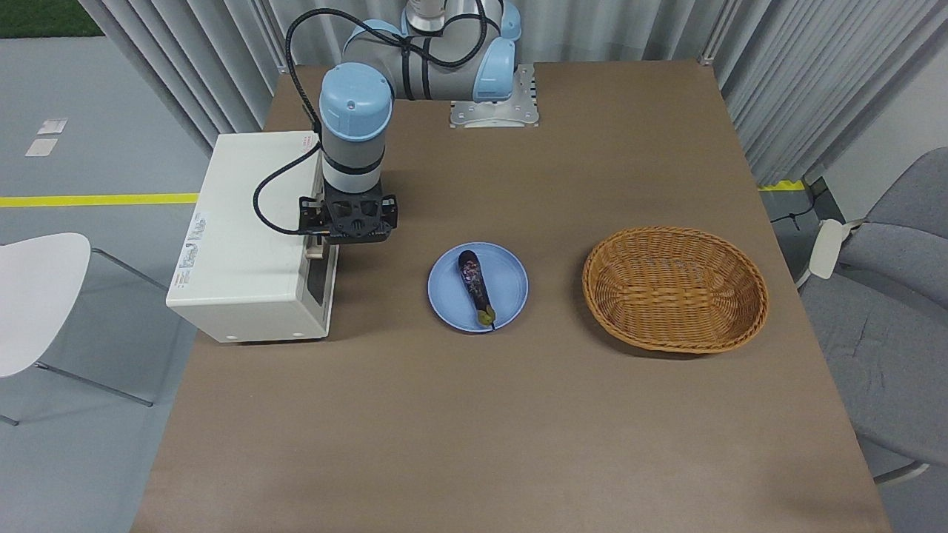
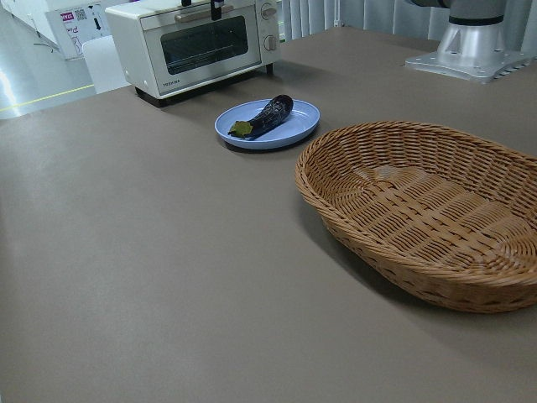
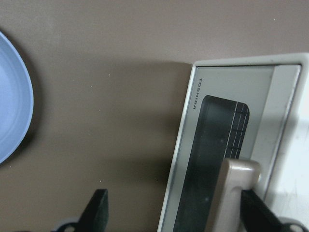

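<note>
The white toaster oven has its door closed, with a dark window and a beige handle. My gripper is at the oven front, fingers wide apart, one finger beside the handle; in the left view only the black fingertips show at the top. A dark eggplant lies on a blue plate beside the oven.
An oval wicker basket stands to the right of the plate. The front half of the table is bare. The robot's base is at the back edge.
</note>
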